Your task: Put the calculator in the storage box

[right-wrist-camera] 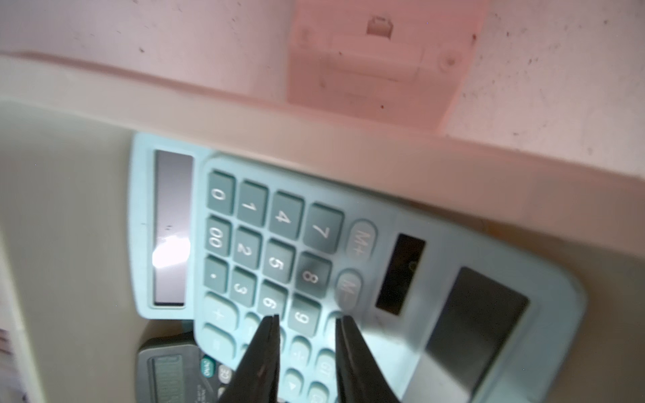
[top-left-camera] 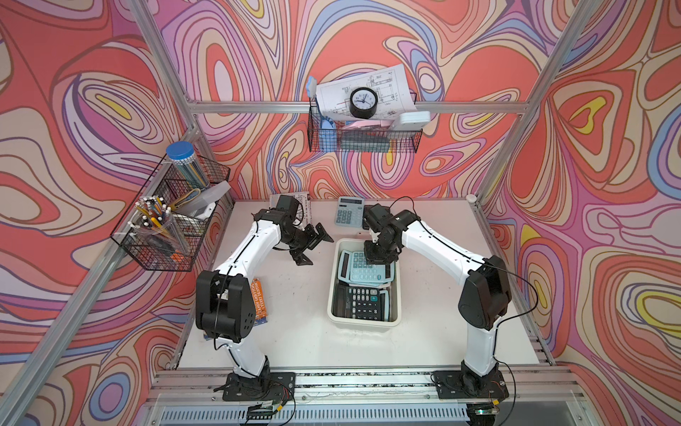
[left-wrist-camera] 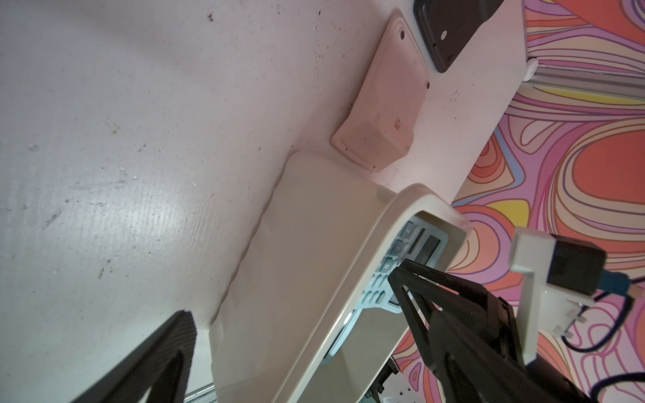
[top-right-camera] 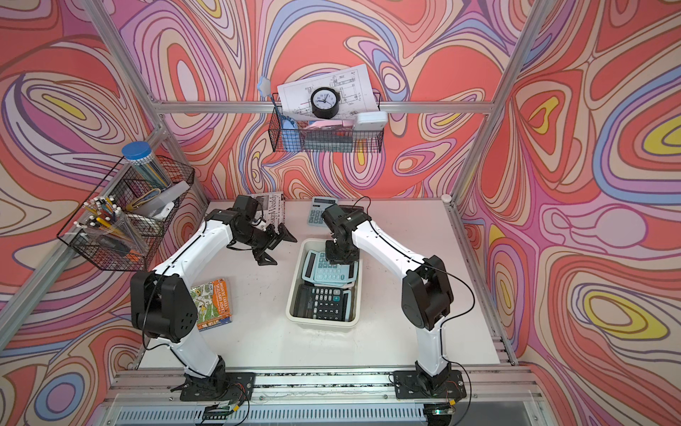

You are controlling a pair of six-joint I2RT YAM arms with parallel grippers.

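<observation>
In the top left view, the cream storage box [top-left-camera: 331, 301] stands mid-table. A light-blue calculator [top-left-camera: 369, 273] lies flat in its back half. The right wrist view shows this calculator [right-wrist-camera: 268, 221] along the box wall, overlapping another light-blue calculator [right-wrist-camera: 139, 221] whose display end sticks out. My right gripper is just over its keys, fingers part open with a gap; nothing shows gripped, though the tips' contact is unclear. Left of the box my left gripper [top-left-camera: 317, 248] hangs open and empty. A grey calculator [top-left-camera: 349, 211] lies on the table behind the box.
A black calculator [top-left-camera: 365, 305] is in the box's front half. A pinkish flat thing [left-wrist-camera: 389, 94] and a dark thing [left-wrist-camera: 450, 27] lie beyond the box's end. Books [top-right-camera: 212, 301] are at front left. The table right of the box is clear.
</observation>
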